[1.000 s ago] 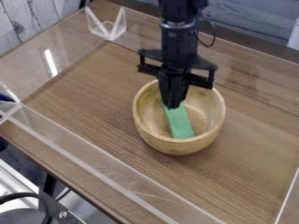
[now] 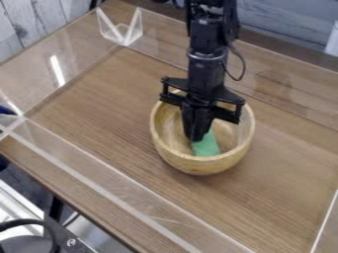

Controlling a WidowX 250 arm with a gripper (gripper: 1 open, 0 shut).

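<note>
A beige bowl [image 2: 226,159] stands on the wooden table [image 2: 93,119] near the middle of the camera view. A green object [image 2: 205,144] lies inside it, partly hidden by the gripper. My black gripper [image 2: 199,132] reaches down into the bowl, its tips at the green object's upper end. I cannot see clearly whether anything is between the fingers.
A clear, angular plastic piece [image 2: 121,28] is at the back left. The table left and right of the bowl is clear. Black cables [image 2: 40,227] lie at the lower left, beyond the table's edge.
My gripper has moved down and toward the viewer, further into the bowl and over more of the green object.
</note>
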